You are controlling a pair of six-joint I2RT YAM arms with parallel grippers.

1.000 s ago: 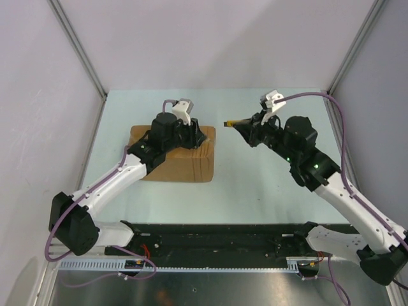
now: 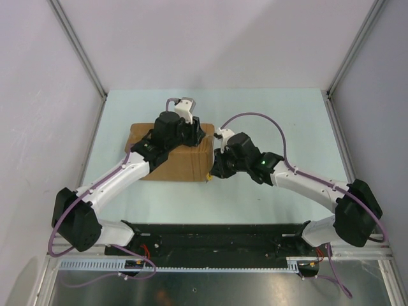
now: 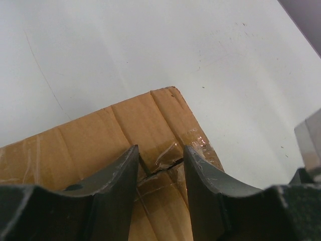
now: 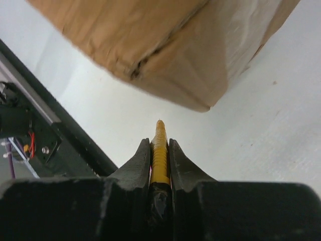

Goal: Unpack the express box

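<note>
A brown cardboard box (image 2: 176,166) lies on the white table at centre-left. My left gripper is over its top at a creased seam near one corner, its fingers apart, with cardboard showing between them. My right gripper is shut on a yellow tool (image 4: 161,160), probably a box cutter, pointing at the box's right side near its front lower corner. Whether the tool touches the box is unclear.
The white table (image 2: 287,121) is clear to the right of and behind the box. A dark rail (image 2: 210,236) runs along the front edge, and pale walls stand at the sides and back.
My right gripper has moved down and left from the back right to the box's right side, carrying the yellow tool. The left gripper and box have barely moved.
</note>
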